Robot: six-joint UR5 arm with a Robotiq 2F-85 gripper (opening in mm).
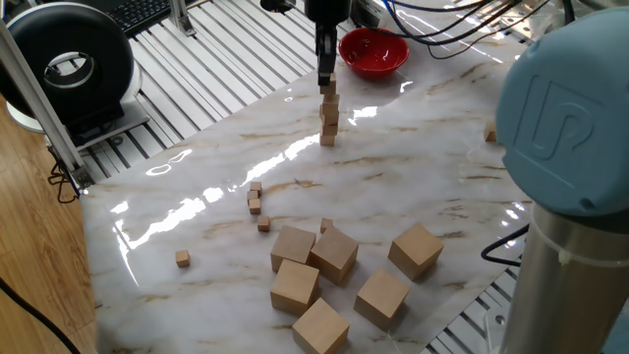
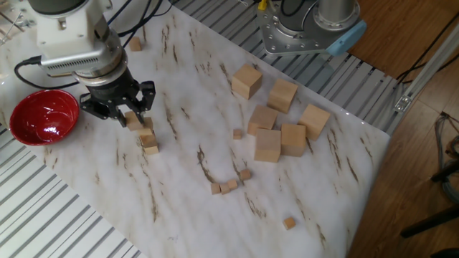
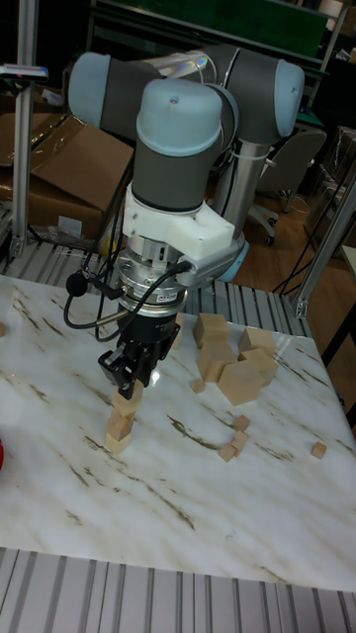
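My gripper (image 2: 130, 120) is shut on a small wooden block (image 2: 134, 122), over a short stack of similar blocks. In exterior view 1 the held block (image 1: 330, 88) hangs right at the top of the stack (image 1: 329, 122); whether it touches the block below, I cannot tell. The stack's blocks sit slightly offset from one another but stand upright. From the front, in exterior view 3, the gripper (image 3: 123, 384) points down with the held block at its tips, and the stack (image 3: 118, 430) is directly beneath.
A red bowl (image 1: 373, 52) stands close by the gripper. Several large wooden cubes (image 1: 334, 254) lie grouped near the arm's base, with small cubes (image 1: 255, 206) scattered beyond them. One small cube (image 2: 289, 223) lies alone. Marble tabletop between the stack and the cubes is clear.
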